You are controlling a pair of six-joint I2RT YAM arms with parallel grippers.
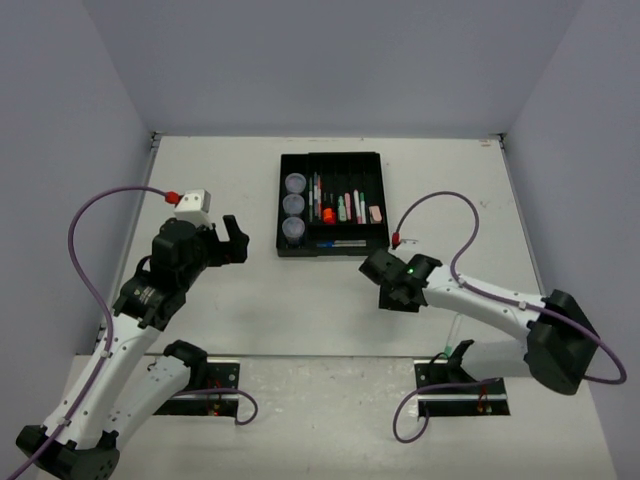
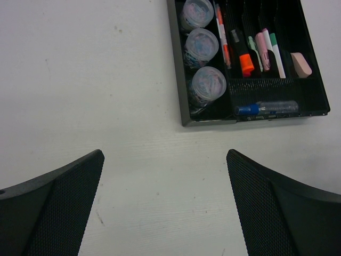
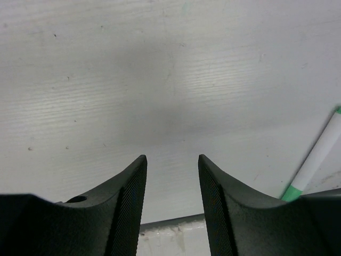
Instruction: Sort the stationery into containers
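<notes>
A white marker with green ends (image 3: 318, 154) lies on the table in the right wrist view, to the right of my right gripper, which is open with nothing between its fingers. From above, this marker (image 1: 454, 332) lies by the table's front edge, near the right forearm. My left gripper also stands open and empty, left of the black organizer tray (image 1: 284, 253). Inside that tray are three clear lidded cups (image 2: 209, 83), several pens and markers, an orange-capped marker (image 2: 246, 63), a pink eraser (image 2: 301, 65) and a blue-capped tube (image 2: 267, 108) in the front compartment.
Apart from the white and green marker, the white table (image 1: 270, 310) is bare in front of the tray and on both sides of it. Grey walls (image 1: 330, 75) close off the back and sides. Purple cables (image 1: 440, 195) loop above both arms.
</notes>
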